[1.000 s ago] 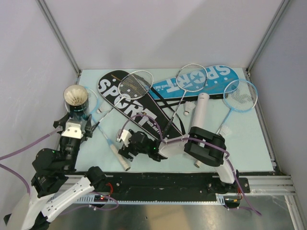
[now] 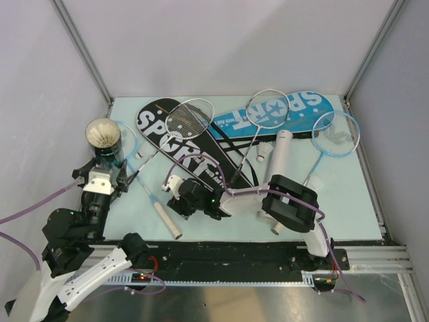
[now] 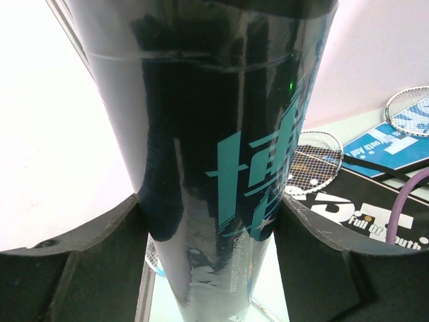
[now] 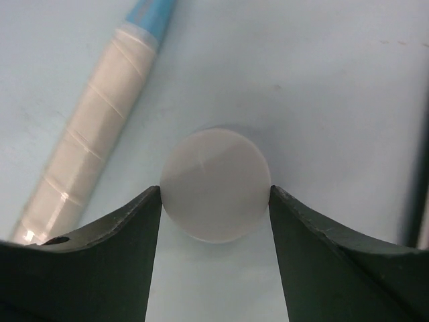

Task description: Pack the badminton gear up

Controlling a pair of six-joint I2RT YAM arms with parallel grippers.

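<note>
Upright in my left gripper is a dark shuttlecock tube (image 3: 228, 154) with teal lettering; the fingers are shut on its sides. In the top view the tube's round upper end (image 2: 103, 133) faces up at the left of the table. Low over the front of the table, my right gripper is shut on a round off-white piece (image 4: 216, 184), perhaps a cap or a shuttlecock's cork. Two racket bags, one black (image 2: 151, 121) and one blue (image 2: 310, 102), lie flat at the back. Rackets (image 2: 190, 119) (image 2: 267, 109) rest partly over them.
A blue-framed racket (image 2: 336, 134) lies on the right. Another racket's pale handle (image 2: 166, 221) is left of my right gripper. A white tube (image 2: 279, 153) and a loose shuttlecock (image 2: 264, 150) lie right of centre, near the right arm. The table's right side has bare room.
My right gripper has shifted slightly to the right, away from the pale handle. The tube in my left gripper has moved very little, slightly to the left.
</note>
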